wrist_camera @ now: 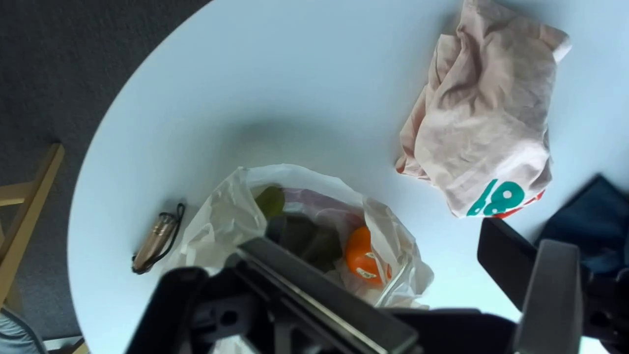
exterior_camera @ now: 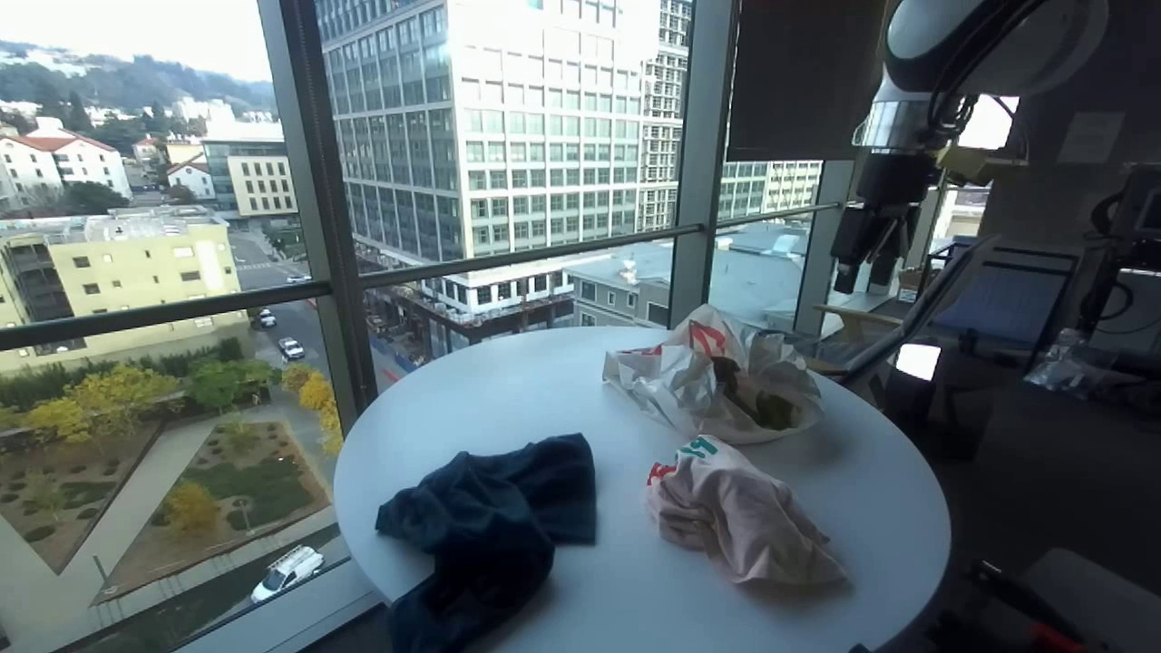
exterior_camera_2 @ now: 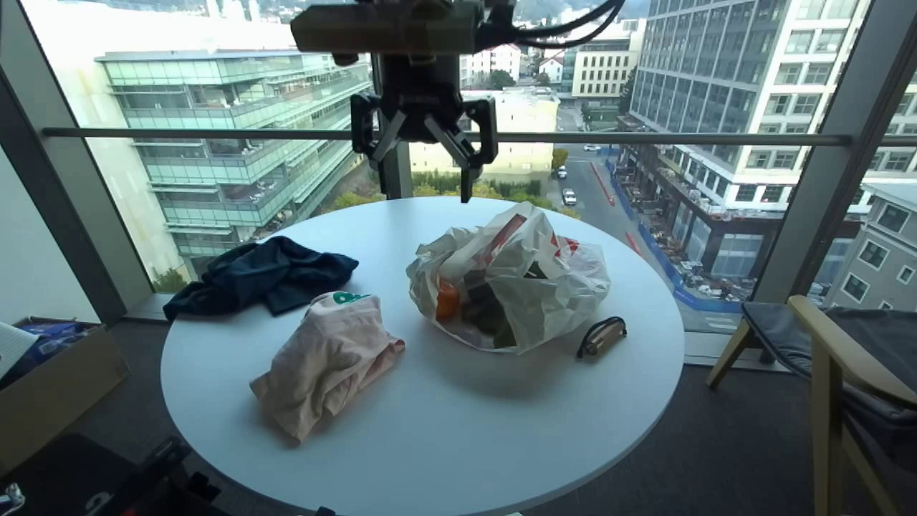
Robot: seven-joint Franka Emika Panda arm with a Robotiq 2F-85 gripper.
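My gripper (exterior_camera_2: 423,193) is open above the round table, its fingers wide apart and nothing between them. Below it in the wrist view lies a white plastic bag (wrist_camera: 222,218), its mouth turned up. Inside the bag show an orange, round item (wrist_camera: 360,254), a green one (wrist_camera: 271,201) and something dark (wrist_camera: 312,239); one finger (wrist_camera: 330,295) hides part of the bag. A crumpled pale pink cloth (exterior_camera_2: 331,365) with green and red print sits beside the bag. The dark blue cloth (exterior_camera: 495,511) lies bunched near the table's edge.
On the white table (exterior_camera_2: 481,438), a small brown cylinder with a black strap (exterior_camera_2: 602,337) is close to the bag. A wooden-armed chair (exterior_camera_2: 817,344) stands off to one side. Tall windows border the far side; the tabletop in front of the bag is bare.
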